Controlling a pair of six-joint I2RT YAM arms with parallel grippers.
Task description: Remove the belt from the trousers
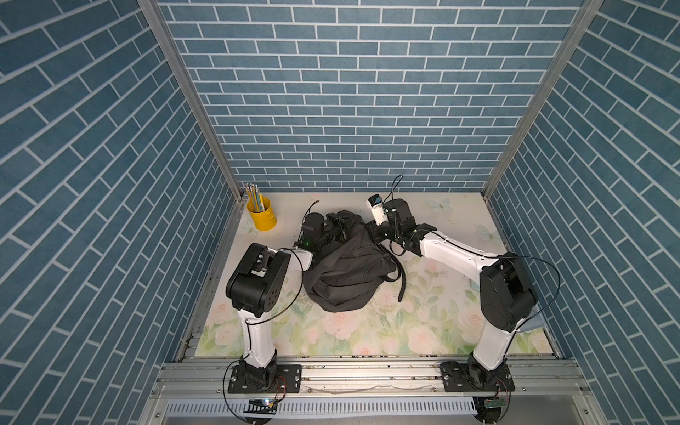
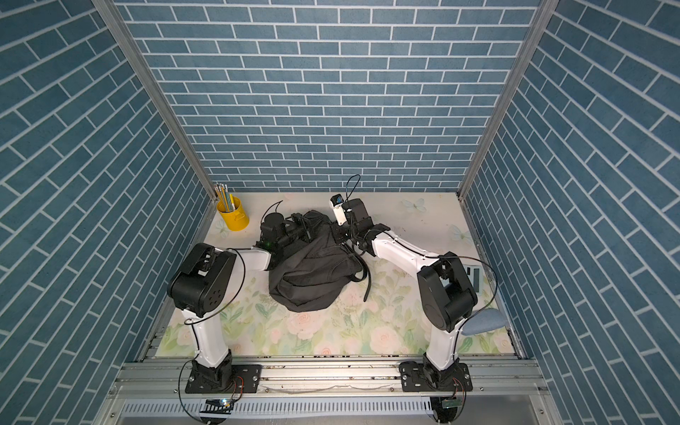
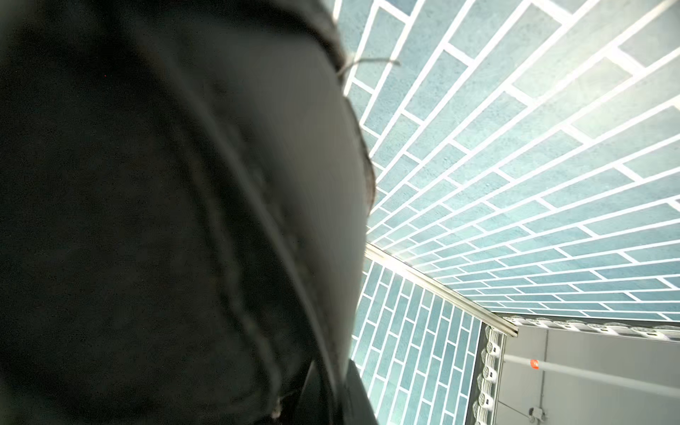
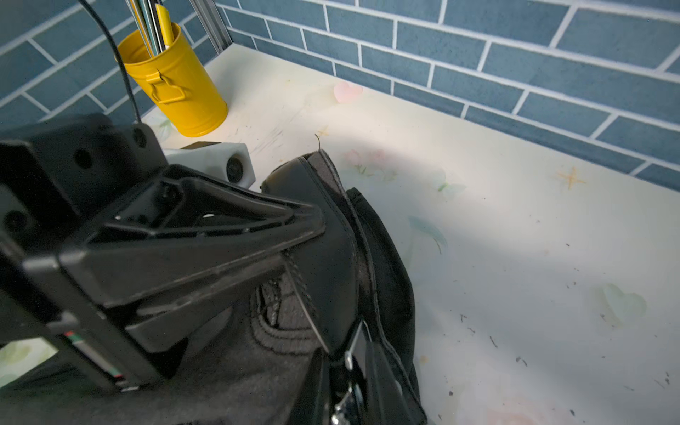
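The dark trousers (image 1: 347, 279) lie bunched mid-table, with the waistband toward the back wall. A black leather belt (image 4: 322, 262) runs along the waistband, and its loose end (image 1: 402, 283) hangs out on the right. My left gripper is shut, the belt's thin edge running between its fingertips. Whether waistband cloth is caught too, I cannot tell. In the right wrist view, the left finger (image 4: 304, 223) lies across the belt. My right gripper stands partly open at the waistband, a finger on either side of the shiny metal buckle (image 4: 347, 403).
A yellow cup (image 1: 263, 216) with pens stands at the back left corner. A blue-grey object (image 2: 483, 321) lies at the front right, partly behind the right arm. The table is bare to the back right and in front of the trousers.
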